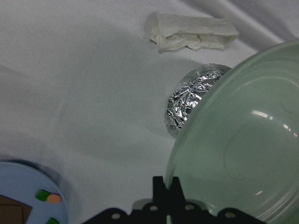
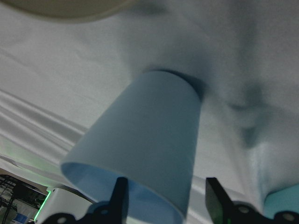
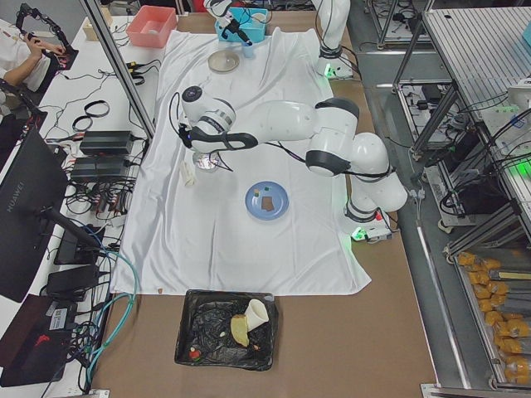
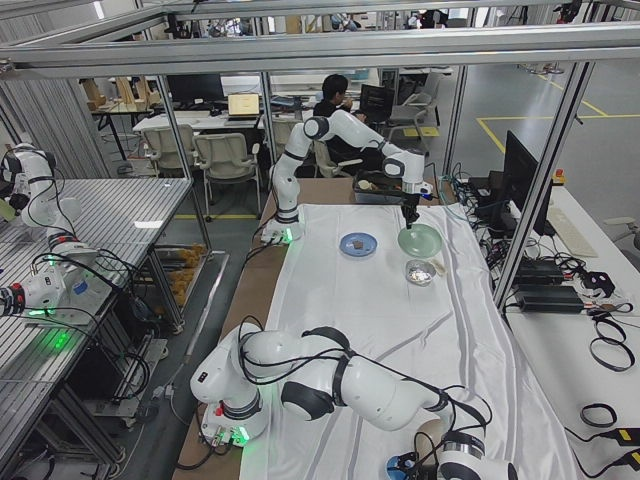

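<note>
In the left wrist view my left gripper is shut on the rim of a pale green bowl (image 1: 243, 140), partly over a crumpled foil dish (image 1: 182, 102). A folded tissue (image 1: 191, 32) lies beside the dish. A blue plate (image 1: 32, 186) holds brown and small coloured pieces. In the right wrist view my right gripper is open at the rim of a light blue cup (image 2: 140, 130), with a finger on either side of the near wall.
A beige dish (image 3: 223, 60) and blue bin (image 3: 256, 31) are at the cloth's far end. A black tray (image 3: 207, 348) with assorted items sits beyond the cloth's other end. Much of the cloth (image 3: 216, 257) is clear.
</note>
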